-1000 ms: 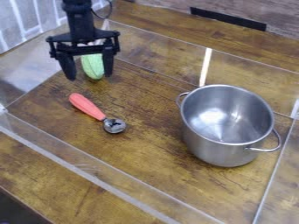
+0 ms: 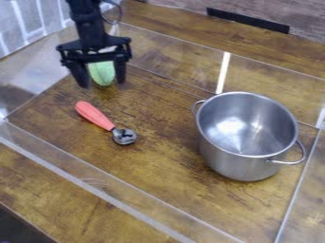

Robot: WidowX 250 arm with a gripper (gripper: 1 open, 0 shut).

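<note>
My black gripper (image 2: 97, 65) is over a pale green oblong object (image 2: 106, 71) at the upper left, its fingers open on either side of it; whether they touch it is unclear, as the gripper is blurred. Nearer, a red-handled tool (image 2: 97, 117) with a round metal head lies on the wooden table (image 2: 127, 190). A large steel pot (image 2: 248, 144) with side handles stands at the right.
Clear plastic sheets or panels line the left and front edges of the work area. Bare table lies between the tool and the pot and toward the back.
The gripper is slightly lower over the green object than a second ago. The tool and pot are unchanged.
</note>
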